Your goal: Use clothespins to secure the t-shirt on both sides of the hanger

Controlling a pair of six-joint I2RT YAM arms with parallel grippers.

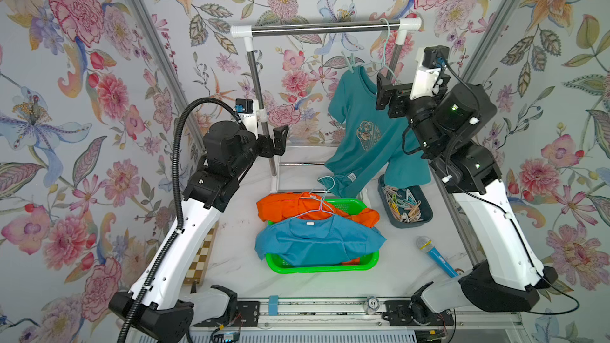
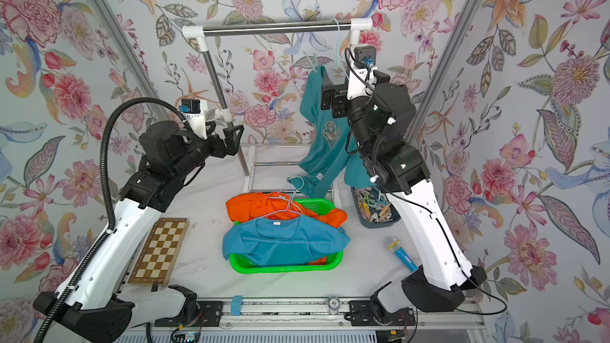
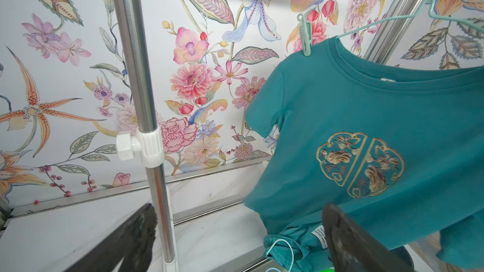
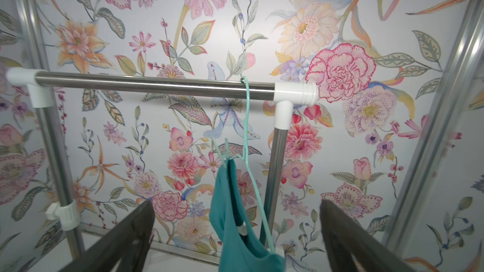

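The teal T-shirt (image 3: 353, 121) hangs on a mint hanger (image 3: 398, 17) from the rail (image 4: 151, 84). In the left wrist view a pale clothespin (image 3: 306, 35) grips its left shoulder at the hanger; the other shoulder is out of that view. In the right wrist view the shirt (image 4: 232, 221) appears edge-on below the hanger's hook. My left gripper (image 1: 270, 139) stands open left of the shirt, empty. My right gripper (image 1: 390, 92) is open near the hanger's right part, with nothing between its fingers.
A green basket (image 1: 317, 268) holds orange and blue shirts with hangers. A grey bin of clothespins (image 1: 400, 206) sits at the right, a microphone (image 1: 438, 257) before it and a chessboard (image 2: 159, 247) at front left. The rack's left post (image 3: 148, 191) is near my left gripper.
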